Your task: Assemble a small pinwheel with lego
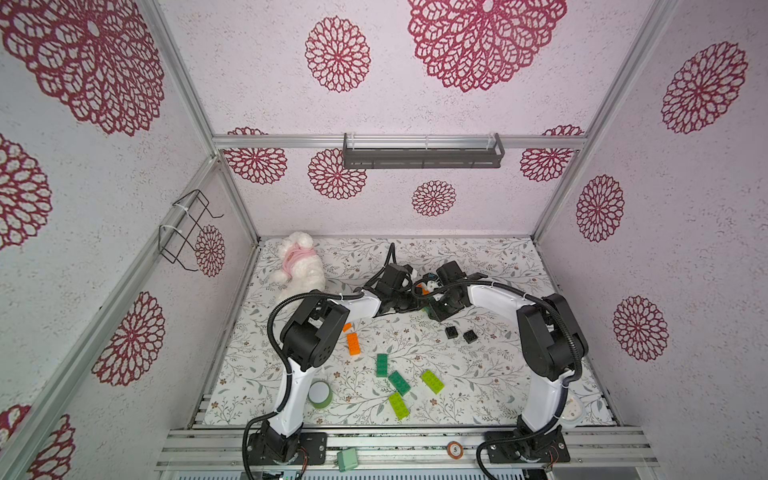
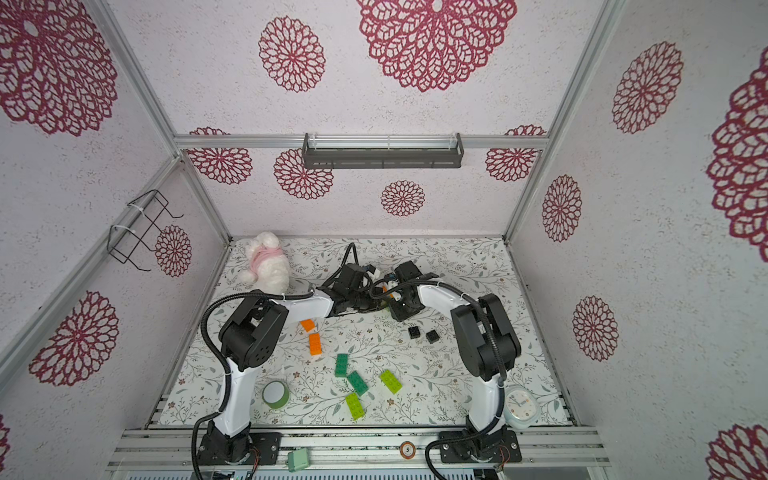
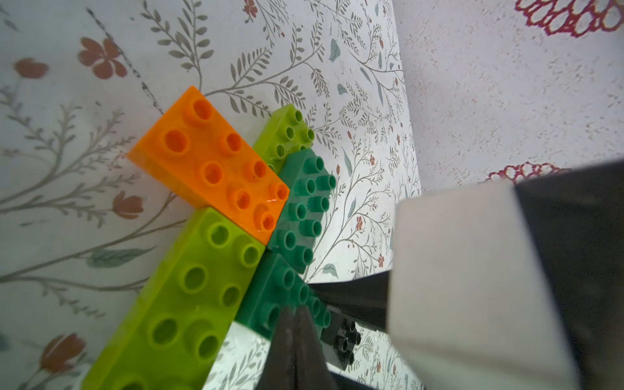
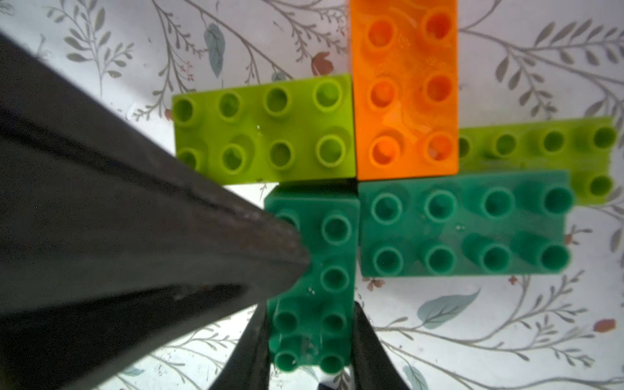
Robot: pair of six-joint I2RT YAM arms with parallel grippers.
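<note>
In the right wrist view, an orange brick [image 4: 406, 91], a light green brick [image 4: 260, 133] and a dark green brick [image 4: 464, 224] meet near one corner, with a second light green brick [image 4: 552, 146] beyond. The fingers of my right gripper are shut on the near end of another dark green brick [image 4: 334, 253], whose far end adjoins that corner. My left gripper is shut, nothing visible between its fingers. Its dark tip reaches over the held brick's side; whether it touches is unclear. In the top views the arms hide most of this cluster.
Loose on the table lie dark green bricks [image 1: 381, 365], light green bricks [image 1: 432, 381], orange bricks [image 1: 353, 344] and two black bricks [image 1: 470, 337]. A tape roll [image 1: 320, 393] stands front left, a plush toy [image 1: 301, 268] back left. The front centre right is clear.
</note>
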